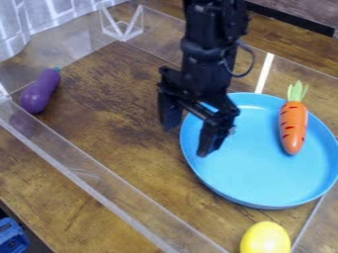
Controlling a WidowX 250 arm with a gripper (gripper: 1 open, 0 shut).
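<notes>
My black gripper (192, 121) is open, its fingers pointing down at the left rim of a large blue plate (258, 170), one finger over the plate and the other over the wooden table. Nothing shows between them. An orange toy carrot (294, 126) with a green top lies on the plate's right part. A purple eggplant (40, 93) lies on the table at the far left, well away from the gripper. A yellow oval object (266, 238), perhaps a lemon, sits below the plate at the bottom right.
The wooden table (106, 158) is bare between the eggplant and the plate. Clear transparent walls or strips run along the left and top. A blue object (10, 239) is partly visible at the bottom left corner.
</notes>
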